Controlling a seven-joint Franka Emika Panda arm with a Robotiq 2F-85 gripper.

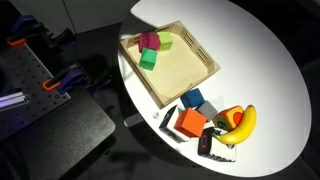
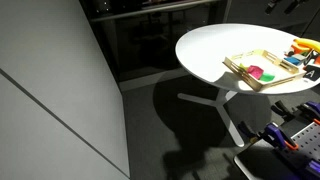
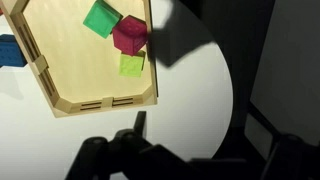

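Note:
A shallow wooden tray (image 1: 190, 78) lies on the round white table. Inside it, bunched near one side, are a green block (image 1: 148, 59), a magenta-red block (image 1: 149, 41) and a yellow-green block (image 1: 165, 41). The wrist view looks down on the same tray (image 3: 100, 106), with the green block (image 3: 101, 18), the red block (image 3: 130, 35) and the yellow-green block (image 3: 132, 65) close together. My gripper is open, its dark fingers wide apart along the bottom of that view. Nothing shows between them. They appear above the table's edge, off to the side of the tray.
Against the tray's outer side stand a blue block (image 1: 192, 98), an orange block (image 1: 190, 123) and other dark and white items. A banana (image 1: 239, 127) lies among them. Much of the white table (image 1: 270, 70) is bare. Dark floor lies beyond its edge.

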